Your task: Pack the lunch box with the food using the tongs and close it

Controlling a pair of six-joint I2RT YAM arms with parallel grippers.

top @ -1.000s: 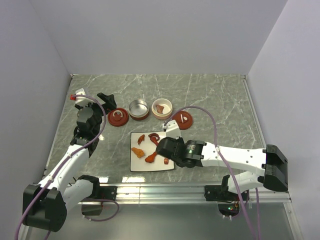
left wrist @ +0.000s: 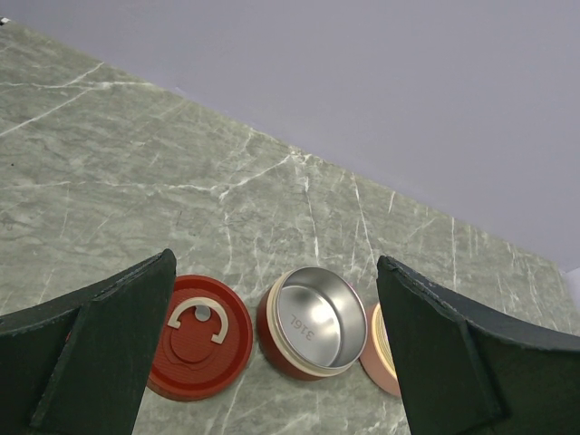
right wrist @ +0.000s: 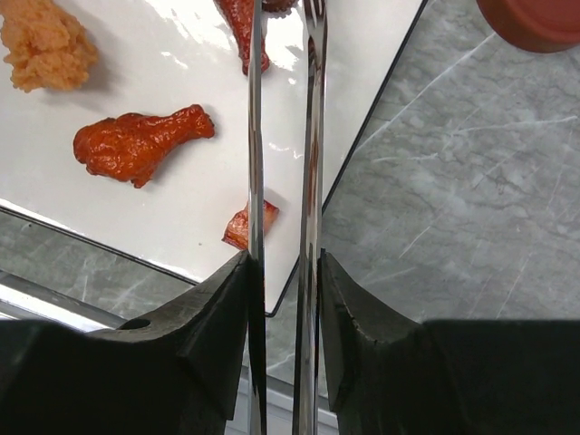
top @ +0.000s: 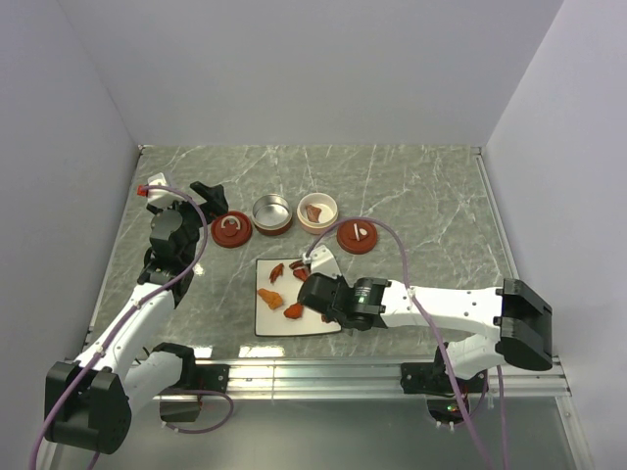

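Observation:
A white board (top: 269, 318) holds several pieces of food: an orange fried piece (right wrist: 50, 50), a red drumstick (right wrist: 136, 145), a small piece (right wrist: 240, 227) and others. My right gripper is over the board, its long metal tongs part open above the red pieces at the back; whether anything is between the tips is unclear. A steel container (left wrist: 322, 322) and a cream container (top: 317, 206) with a piece inside stand behind the board. My left gripper is open, high at the left near a red lid (left wrist: 195, 353).
A second red lid (top: 358, 245) lies right of the cream container. The marble worktop (top: 431, 186) is otherwise clear at the back and right, with grey walls around it.
My right arm has shifted a little to the left and toward the front over the board. The left arm has not moved.

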